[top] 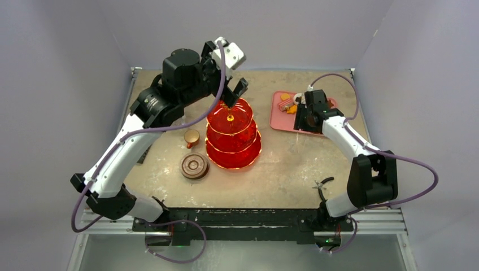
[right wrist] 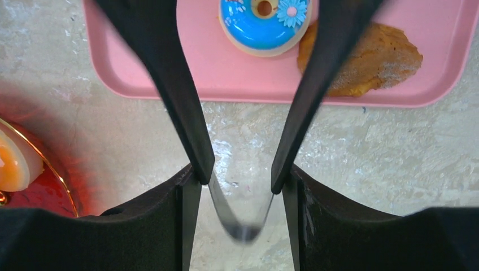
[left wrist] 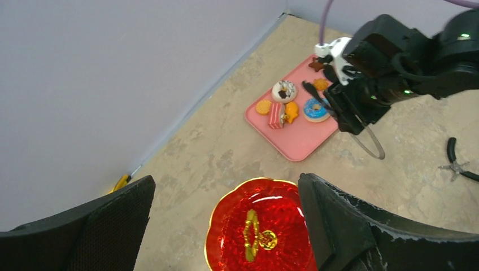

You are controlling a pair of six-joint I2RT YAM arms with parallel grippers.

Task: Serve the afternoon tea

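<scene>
Black tongs (right wrist: 186, 107) with a grey bent end sit between the pads of my right gripper, which is shut on both arms. Their tips run out of the right wrist view over the pink tray. A blue doughnut (right wrist: 271, 36) and a brown pastry (right wrist: 390, 59) lie on it, beside or under the tongs. The left wrist view shows a white doughnut (left wrist: 284, 91), a striped cake slice (left wrist: 276, 116) and an orange star (left wrist: 291, 111). My left gripper stands open and empty above the red tiered stand (top: 234, 158).
A white piece with an orange top (right wrist: 17, 161) rests on a red tier. Left of the stand are a cup (top: 191, 137) and a brown lidded pot (top: 194, 166). Pliers (top: 322, 186) lie at front right. Bare table separates stand and tray.
</scene>
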